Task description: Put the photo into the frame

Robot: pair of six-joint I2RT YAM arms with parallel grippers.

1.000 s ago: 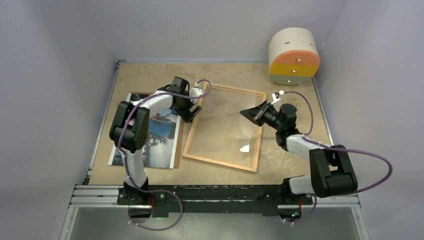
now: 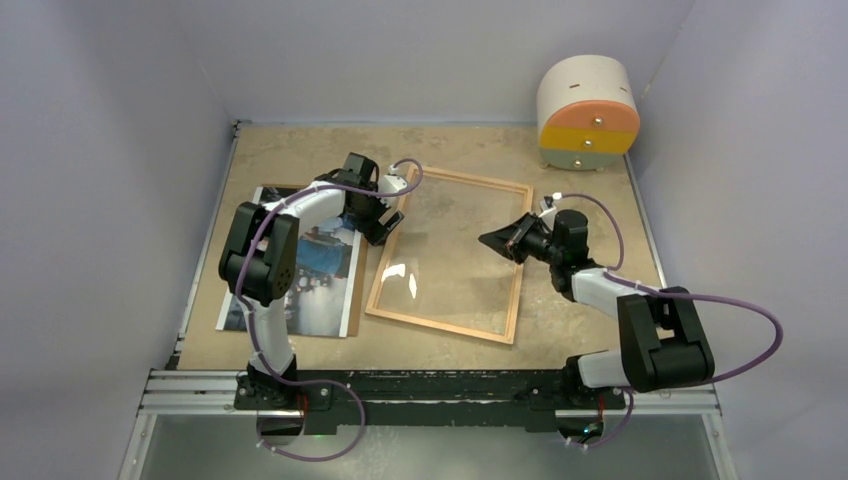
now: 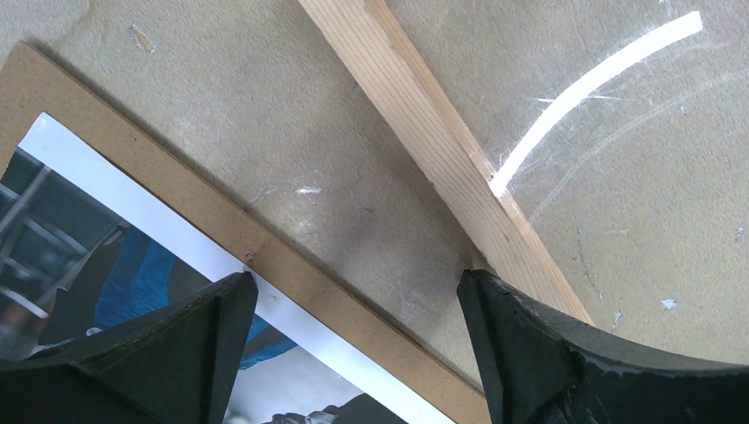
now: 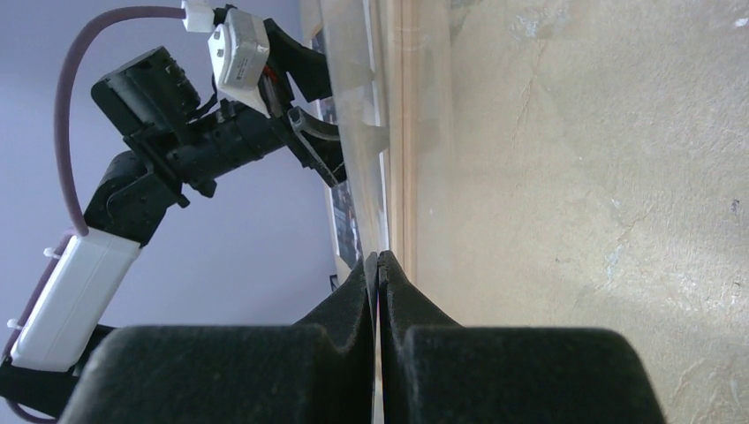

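Observation:
The photo lies on a brown board at the left, under my left arm. The wooden frame lies in the middle. My left gripper is open over the gap between the photo's board and the frame's side, nothing visible between its fingers. My right gripper is over the frame's right half, shut; in the right wrist view a clear sheet stands upright at its tips, pinched between them.
A rounded drawer unit stands at the back right. Grey walls surround the table. Bare table shows behind the frame and at the front right.
My right gripper has shifted slightly downward in the top view, and the bright reflections on the clear sheet have moved from right to left. The left arm stays put.

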